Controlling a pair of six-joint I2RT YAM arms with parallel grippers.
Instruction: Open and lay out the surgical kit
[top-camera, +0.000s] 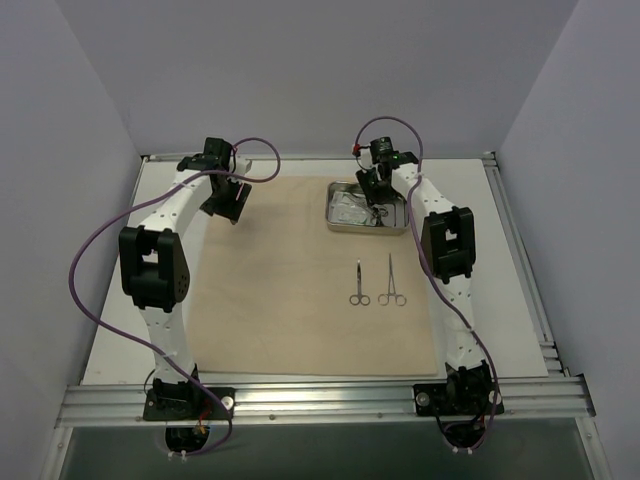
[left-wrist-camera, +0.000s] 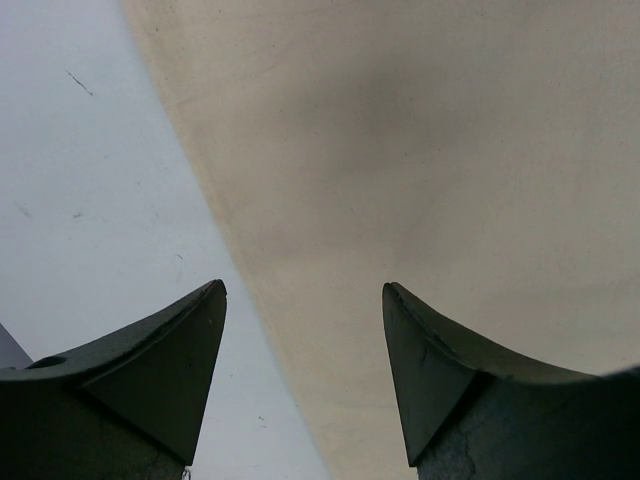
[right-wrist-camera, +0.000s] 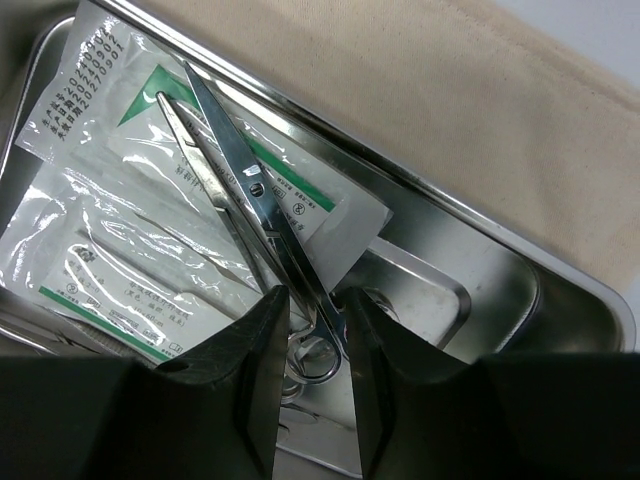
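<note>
The steel tray at the back right holds white-and-green sealed packets and crossed steel scissor-like instruments. My right gripper is down in it, fingers part apart on either side of the instruments' handles; whether it grips them I cannot tell. On the beige cloth below the tray lie scissors and a hemostat, side by side. My left gripper is open and empty above the cloth's back left edge.
The cloth is bare across its left and middle. White table borders it, with a metal rail and walls around.
</note>
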